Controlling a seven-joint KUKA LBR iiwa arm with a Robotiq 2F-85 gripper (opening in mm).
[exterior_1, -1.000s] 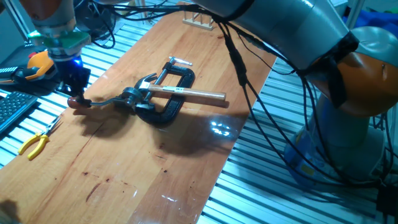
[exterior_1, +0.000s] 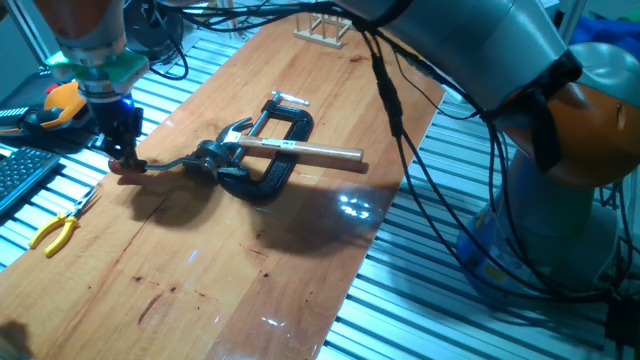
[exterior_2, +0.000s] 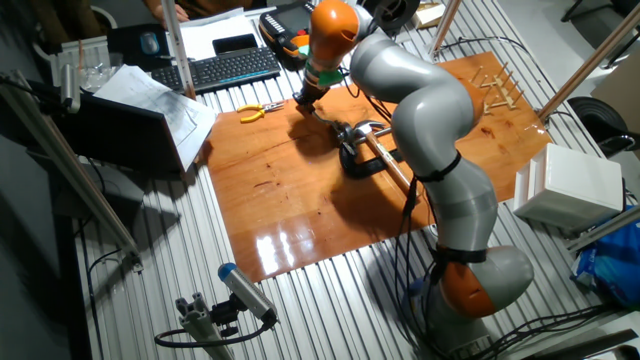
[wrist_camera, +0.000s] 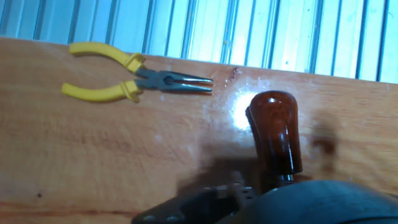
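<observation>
A hand-crank tool (exterior_1: 208, 158) with a bent metal arm and a reddish-brown wooden knob (exterior_1: 124, 167) stands on the wooden table. My gripper (exterior_1: 127, 160) is lowered at the knob, its fingers pointing down. In the wrist view the glossy knob (wrist_camera: 274, 132) rises just beyond dark gripper parts at the bottom edge. The fingertips are partly out of frame or hidden there, so whether they are closed around the knob cannot be made out. Exterior view 2 shows my gripper (exterior_2: 307, 107) at the table's far edge.
Beside the crank tool lie a hammer (exterior_1: 310, 150) and a black C-clamp (exterior_1: 299, 126). Yellow-handled pliers (exterior_1: 62, 229) rest near the table edge. A small wooden rack (exterior_1: 322, 28) stands at the far end. The table's near part is bare.
My gripper is close to where it was a second ago. The knob appears marginally lower; hammer, clamp and pliers stay put.
</observation>
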